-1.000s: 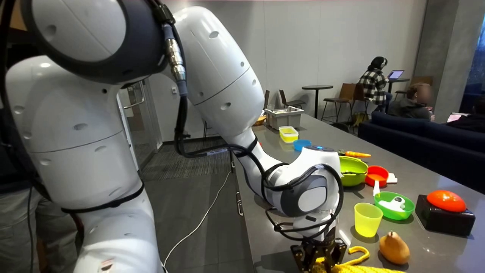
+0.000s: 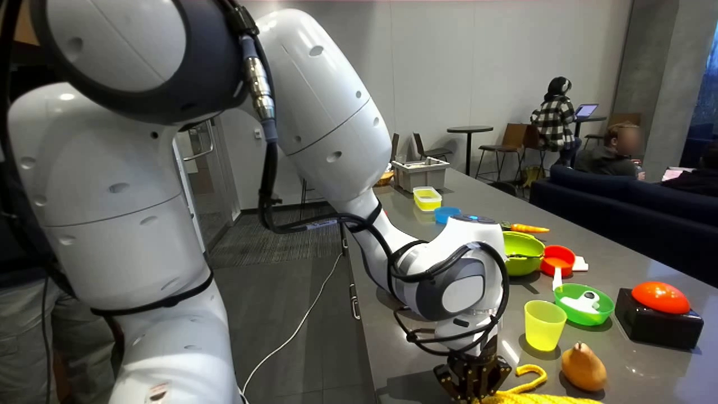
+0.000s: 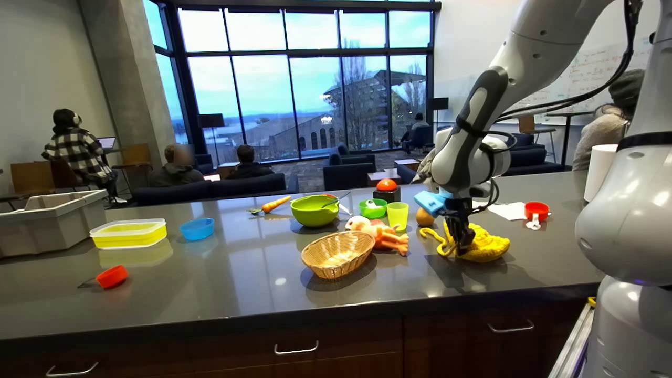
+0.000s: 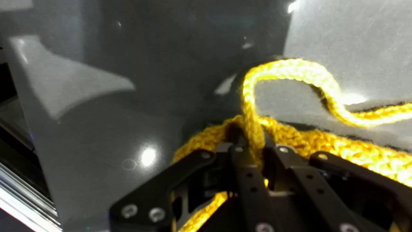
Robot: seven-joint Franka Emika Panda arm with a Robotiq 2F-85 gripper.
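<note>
A yellow knitted piece with a long cord lies on the grey counter. My gripper points down at its edge, shut on the yellow cord where it loops up from the knit. In the wrist view the cord rises between the fingers, arcs over and trails off to the right along the counter. Most of the knitted body lies behind and under the fingers. From exterior view 1 only the hooked cord end and a strip of knit show beside the gripper.
Close by stand a pear, a yellow-green cup and a red button on a black box. A wicker basket and a doll lie farther along. A red measuring cup sits behind the knit. The counter's front is bare.
My gripper's fingers have come closer together on the yellow knit. The arm has barely moved, and the nearby objects stay where they were.
</note>
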